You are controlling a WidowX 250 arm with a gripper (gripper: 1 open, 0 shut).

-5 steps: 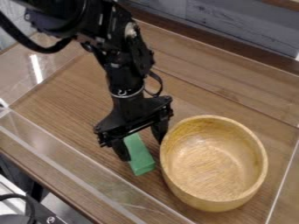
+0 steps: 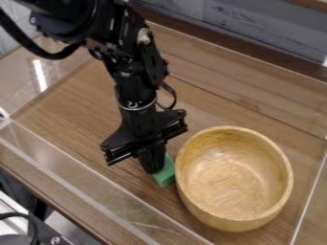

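Observation:
My gripper [image 2: 151, 158] is low over the wooden surface, just left of the bowl, its fingers close together over a green block [image 2: 165, 176]. The block lies against the left side of a large tan bowl [image 2: 234, 180] and is partly hidden behind the fingers. Whether anything is between the fingertips cannot be made out.
The wooden tabletop [image 2: 243, 100] is clear behind and to the left of the gripper. A pale wall stands at the back. Dark cables and hardware sit beyond the front left edge.
The fingers have drawn closer together over the green block and now cover more of it. The bowl looks unmoved.

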